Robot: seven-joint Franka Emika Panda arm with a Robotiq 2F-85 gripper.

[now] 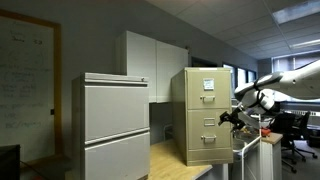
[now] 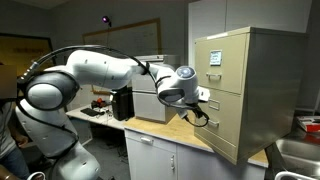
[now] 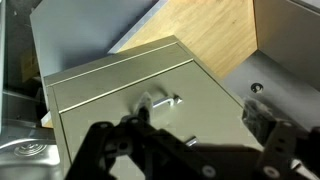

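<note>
A beige filing cabinet [image 1: 208, 116] with several drawers stands on the wooden counter, its drawers closed in exterior view 1. In exterior view 2 my gripper [image 2: 207, 108] is in front of the cabinet's drawer front [image 2: 228, 106]; whether it touches cannot be told there. The wrist view shows my gripper open, with a wide gap between its dark fingers and nothing held. A metal drawer handle [image 3: 168, 104] lies beyond the left finger, close to it in the picture.
A grey two-drawer cabinet [image 1: 112, 125] stands to the left in exterior view 1, below white wall cupboards [image 1: 152, 66]. The wooden counter [image 2: 160, 127] has bare room beside the beige cabinet. A sink [image 2: 300, 150] lies right of it.
</note>
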